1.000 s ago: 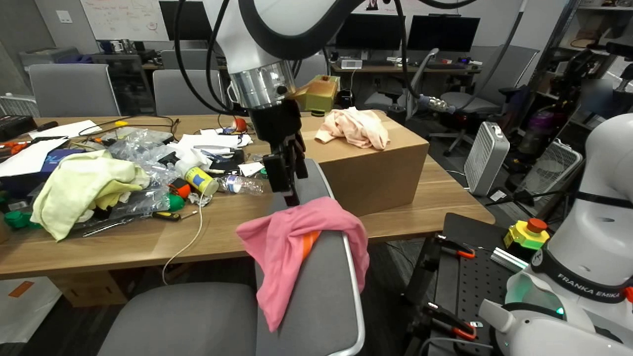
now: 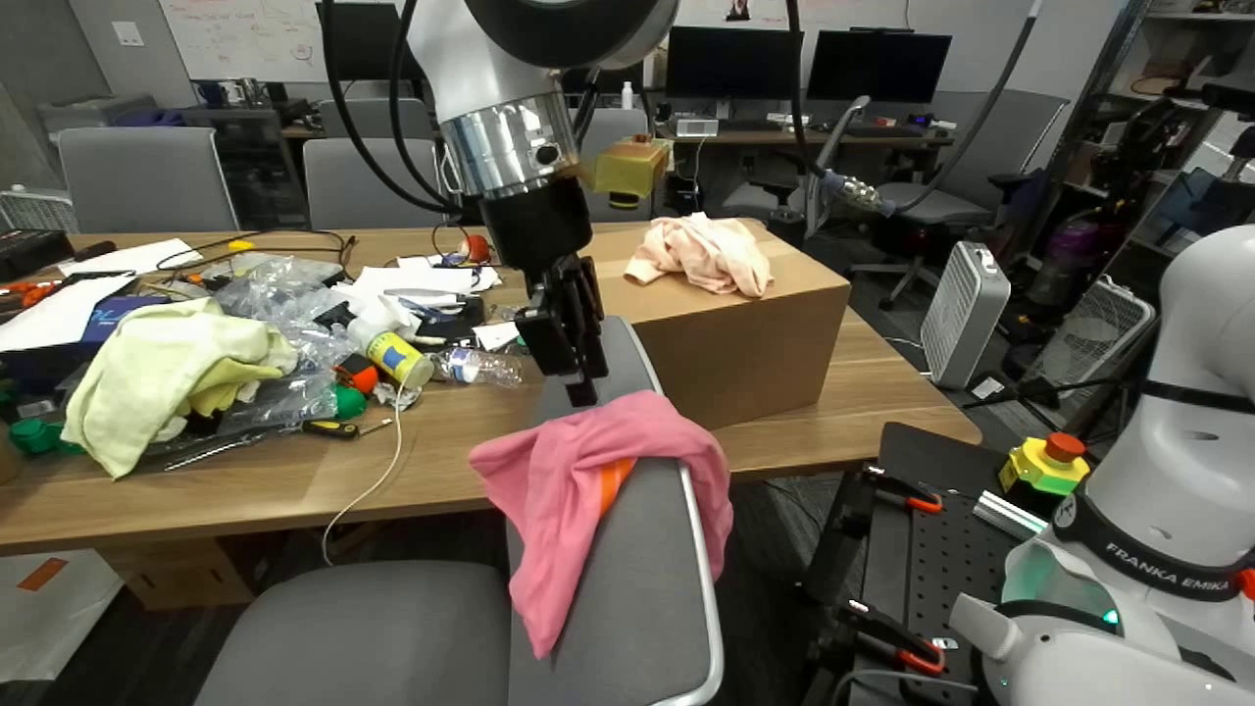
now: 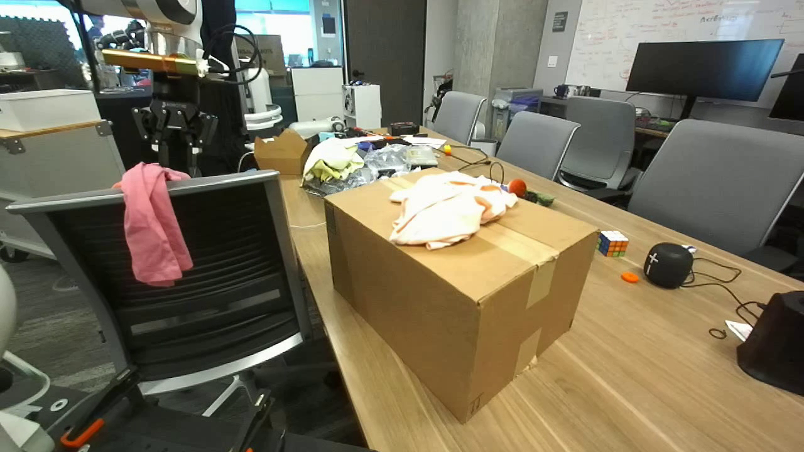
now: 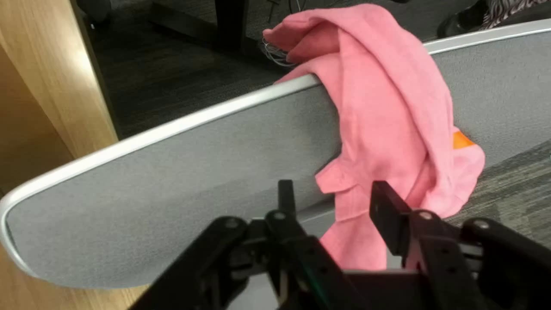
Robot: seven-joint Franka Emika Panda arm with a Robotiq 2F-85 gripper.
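A pink cloth (image 2: 565, 482) with an orange patch is draped over the top edge of a grey chair's backrest (image 2: 653, 577). Exterior view 2 shows one end of this pink cloth (image 3: 154, 226) hanging down the chair's black mesh back (image 3: 226, 271). Just above the cloth, my gripper (image 2: 584, 382) points downward. Its fingers stand apart in the wrist view, where the gripper has a fold of the pink cloth (image 4: 387, 113) beyond the gap and behind the right finger. Nothing appears gripped; the exact height above the fabric is hard to judge.
A cardboard box (image 3: 407, 301) bearing a pale peach cloth (image 3: 452, 207) stands on the table beside the chair. Further along the table are a pale yellow cloth (image 2: 176, 371), plastic wrap, bottles and tools. The chair seat (image 2: 365, 635) is bare.
The arm's wrist has turned and its tilt has shifted, with the upper arm moving left in exterior view 1. The fingertips stay near the same spot. The pink cloth has not moved.
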